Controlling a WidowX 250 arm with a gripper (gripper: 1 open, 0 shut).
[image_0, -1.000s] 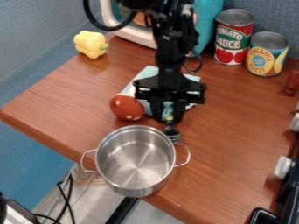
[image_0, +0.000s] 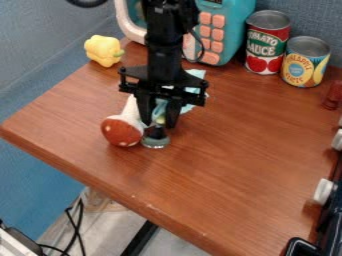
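My gripper (image_0: 158, 115) hangs over the middle of the wooden table (image_0: 241, 170), low beside a red-and-white round object (image_0: 122, 131) that looks like a tomato or toy. Between its fingers is a small pale object with a metallic base (image_0: 155, 140); whether the fingers grip it is unclear. A light cloth (image_0: 190, 100) lies partly hidden behind the gripper.
A yellow toy (image_0: 103, 49) sits at the back left. A teal toy microwave, a tomato can (image_0: 267, 45) and another can (image_0: 305, 62) stand at the back. A black appliance (image_0: 314, 225) lines the right edge. The front table is clear.
The steel pot seen a second ago at the front is gone from view. My gripper has moved back and left with the small object, nearer the red object.
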